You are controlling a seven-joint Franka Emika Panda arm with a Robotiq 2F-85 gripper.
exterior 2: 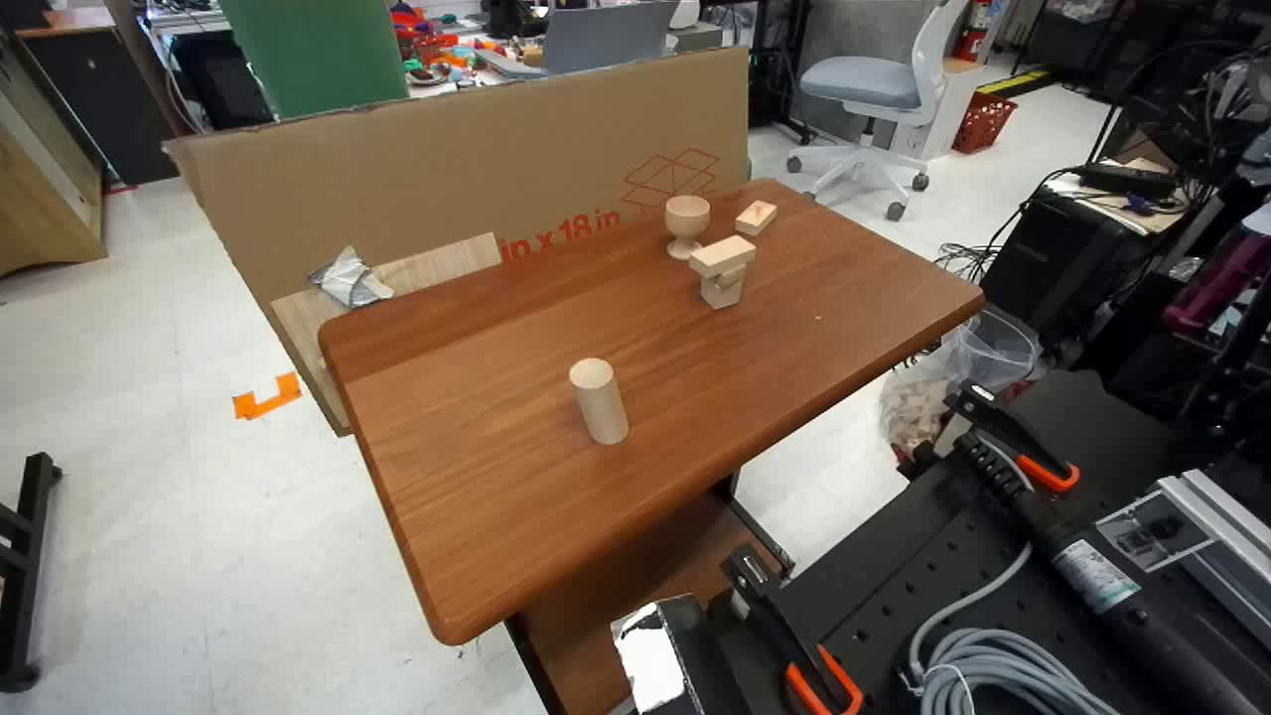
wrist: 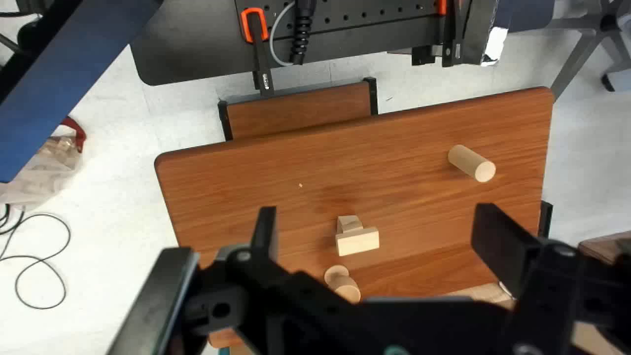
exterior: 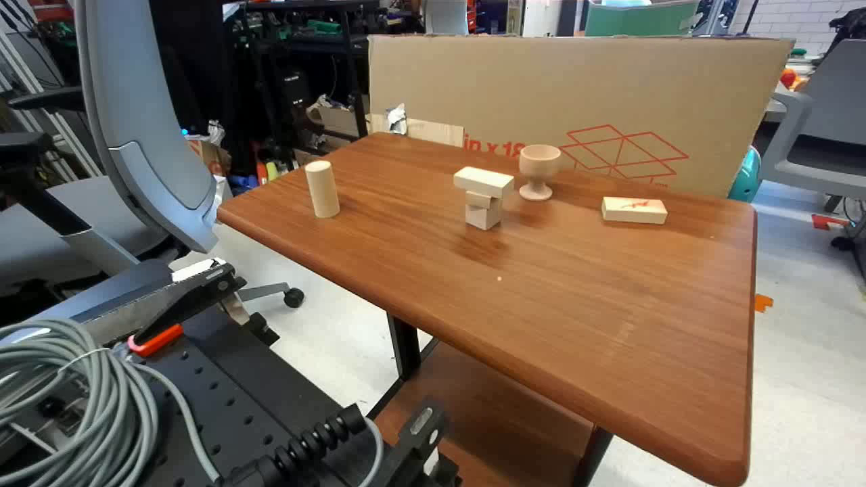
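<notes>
In the wrist view my gripper is open high over the table, its two dark fingers wide apart and no object held between them. Far below it a small stack of pale wooden blocks (exterior: 484, 210) carries a flat block (exterior: 484, 180) laid across its top. Just behind the stack stands a wooden goblet (exterior: 539, 172), upright. A tall wooden cylinder (exterior: 322, 189) is upright on its own, well apart from the stack. A rectangular block with red marks (exterior: 634, 210) lies beyond the goblet; the wrist view does not show it clearly. Neither exterior view shows the gripper.
The brown table (exterior: 568, 325) has wide bare areas. A tall cardboard sheet (exterior: 568, 89) stands along its back edge. A black perforated bench (exterior 2: 858, 584) with clamps and coiled cable (exterior 2: 1013, 667) sits across a gap from the front edge. An office chair (exterior: 146, 122) stands near one end.
</notes>
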